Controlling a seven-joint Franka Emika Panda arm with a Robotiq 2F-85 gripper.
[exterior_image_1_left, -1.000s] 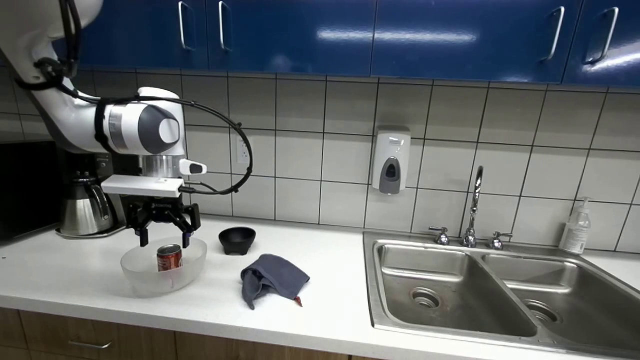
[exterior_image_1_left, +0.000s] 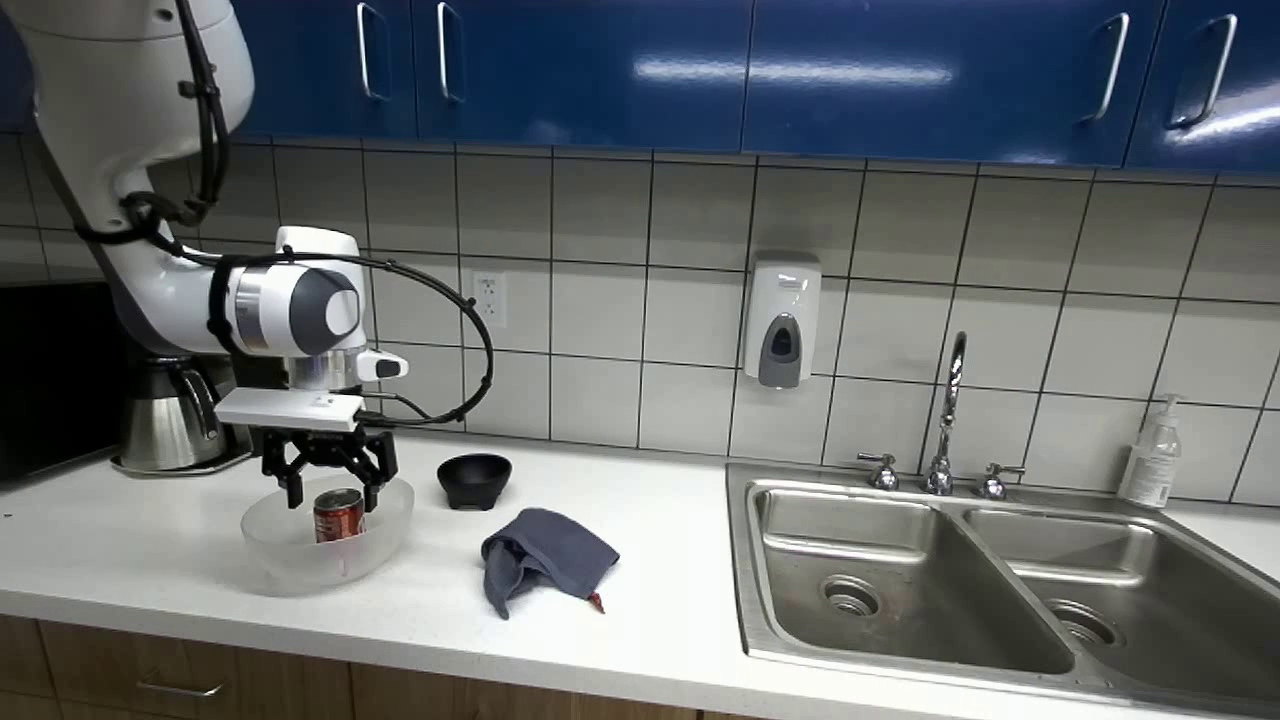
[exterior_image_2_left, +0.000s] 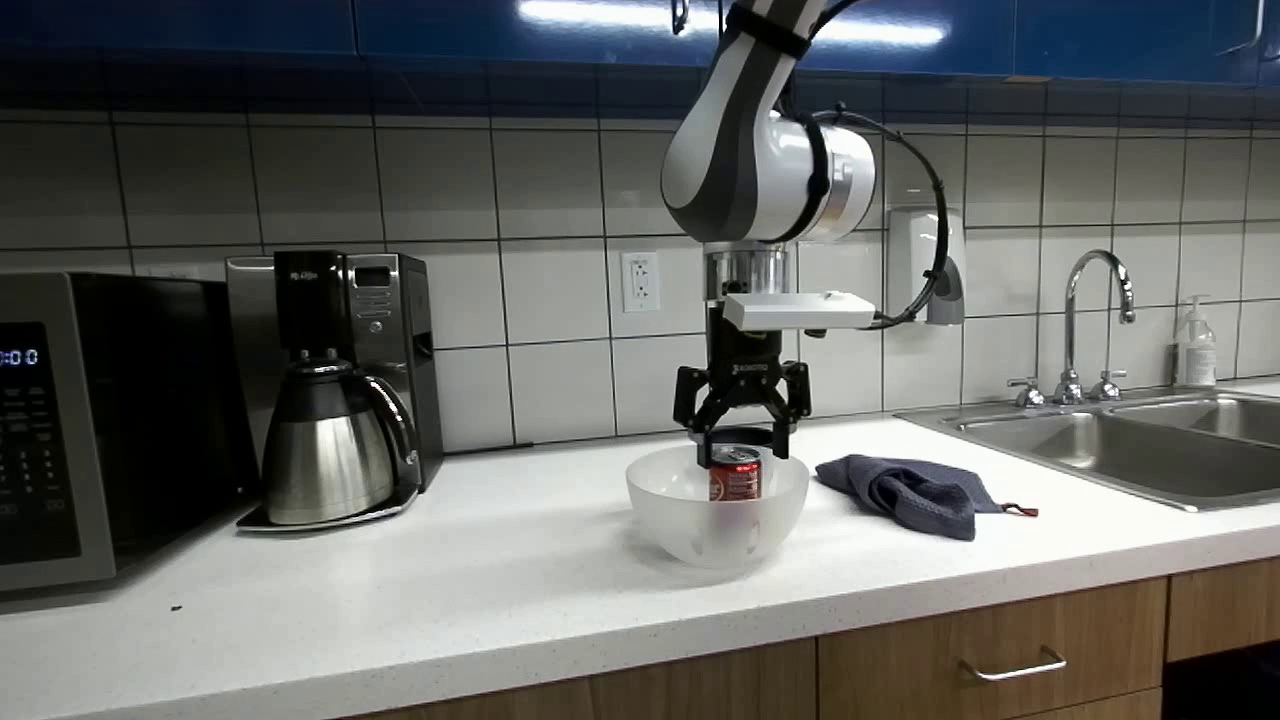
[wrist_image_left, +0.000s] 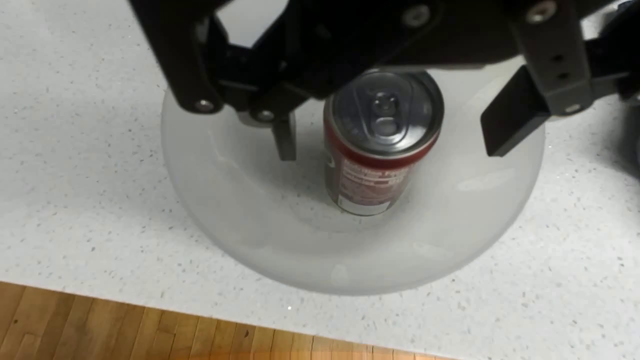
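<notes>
A red can (exterior_image_1_left: 338, 516) with a silver top stands upright inside a frosted, see-through bowl (exterior_image_1_left: 270, 546) on the counter. My gripper (exterior_image_1_left: 332, 500) is open and points down into the bowl's mouth, its fingers spread to either side of the can. From the wrist view, the can (wrist_image_left: 378, 147) lies between the two fingertips with a visible gap on each side, wider on the right, and the bowl (wrist_image_left: 360, 264) surrounds it. In the second exterior view the can (exterior_image_2_left: 735, 476) shows beneath the gripper, its lower part blurred by the bowl wall.
A small black bowl (exterior_image_1_left: 474, 480) sits behind and right of the frosted one. A crumpled grey cloth (exterior_image_1_left: 558, 552) lies to the right, then the sink (exterior_image_1_left: 888, 576). A coffee maker (exterior_image_2_left: 342, 396) and a microwave (exterior_image_2_left: 96, 420) stand left. Counter in front of them is clear.
The arm has lowered, bringing my gripper closer around the can's top and tilting it slightly. Its fingers remain open; the can and the bowl have not moved.
</notes>
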